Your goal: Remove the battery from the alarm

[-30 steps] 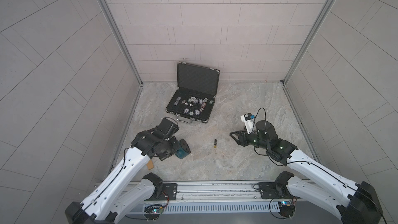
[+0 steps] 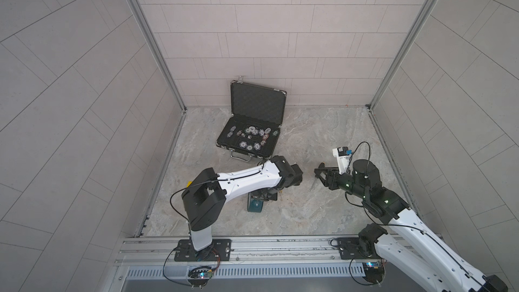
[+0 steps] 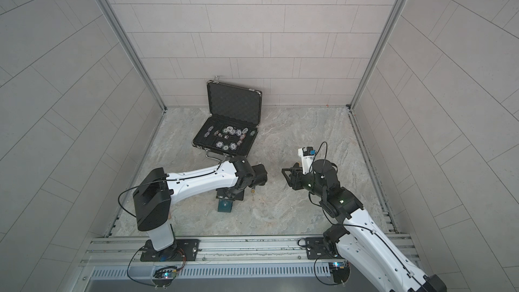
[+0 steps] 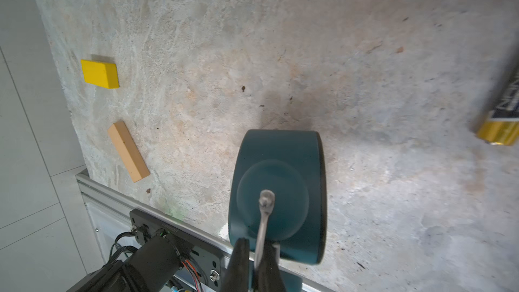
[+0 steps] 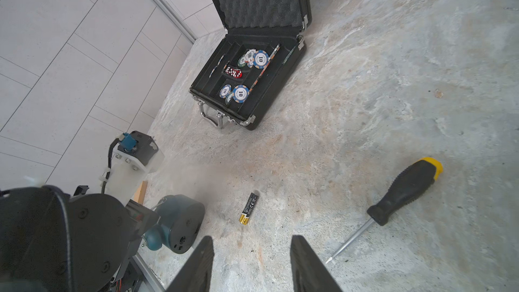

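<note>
The dark teal alarm body (image 4: 248, 156) is under my left gripper in the left wrist view, a thin metal rod with a round end over it; the fingers are blurred at the bottom edge, so their grip is unclear. In the right wrist view the alarm (image 5: 181, 221) lies beside the left arm. A gold-and-black battery (image 5: 248, 207) lies on the table, apart from it. My right gripper is open, empty, above the table, with a screwdriver (image 5: 405, 189) lying just behind it.
A yellow block (image 4: 100, 73) and a wooden block (image 4: 128, 150) lie on the left. An open chip case (image 2: 251, 92) stands at the back. The right-rear table is clear.
My left arm has swung right, with its wrist now over the middle of the table. The right arm has moved slightly right.
</note>
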